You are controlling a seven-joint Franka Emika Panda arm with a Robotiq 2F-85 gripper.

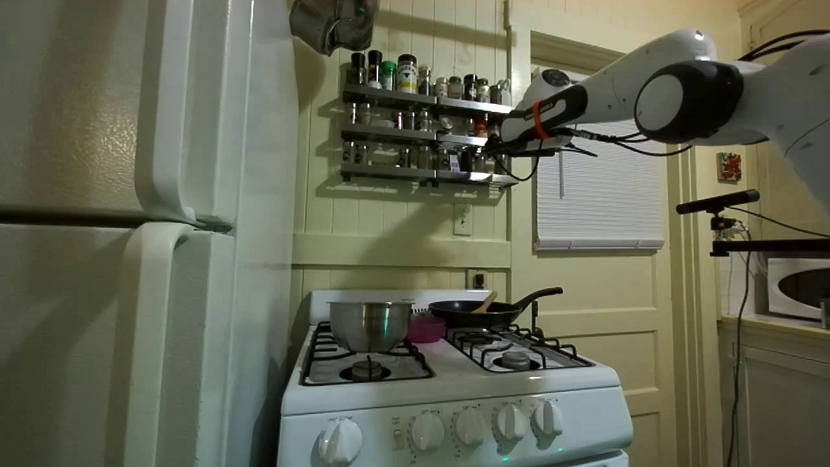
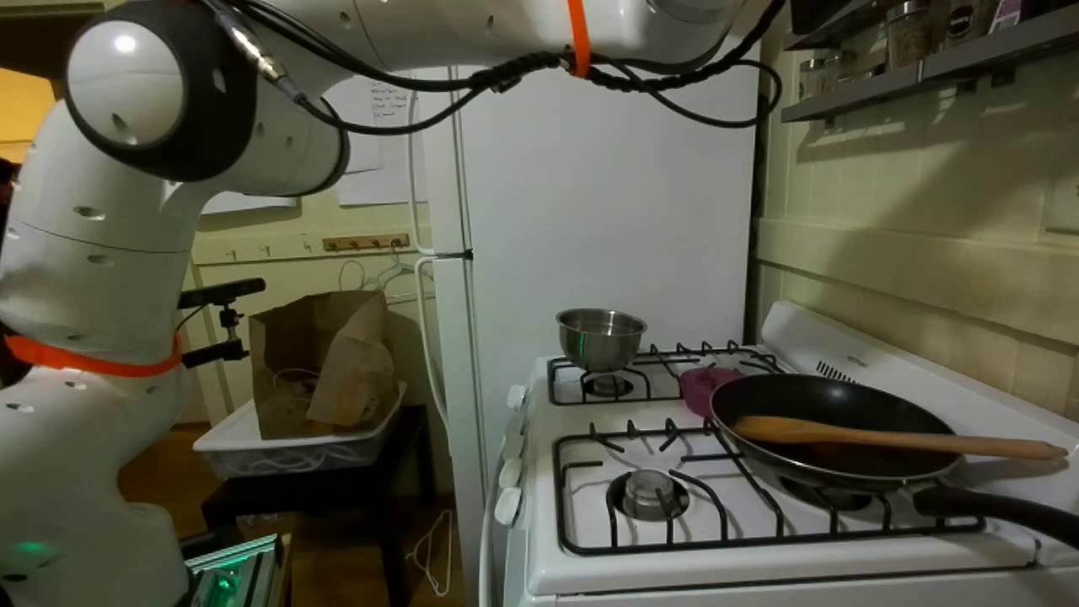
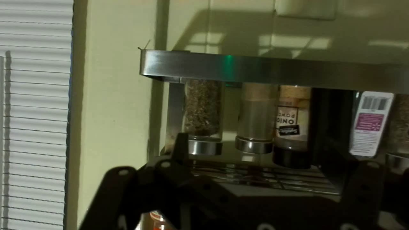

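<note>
In the wrist view, which shows the jars upside down, my gripper is open. Its dark fingers stand wide apart, with no object gripped. Beyond them several spice jars line a metal shelf: a jar of dried herbs, a pale powder jar and an onion powder jar. A tall white label with a purple patch shows farther right. From exterior view 1, the gripper is at the right end of the lower spice shelves, partly blurred into the jars behind it.
Below the shelves stands a white stove with a steel pot, a pink bowl and a black pan holding a wooden spoon. A fridge flanks the left; window blinds are at the right.
</note>
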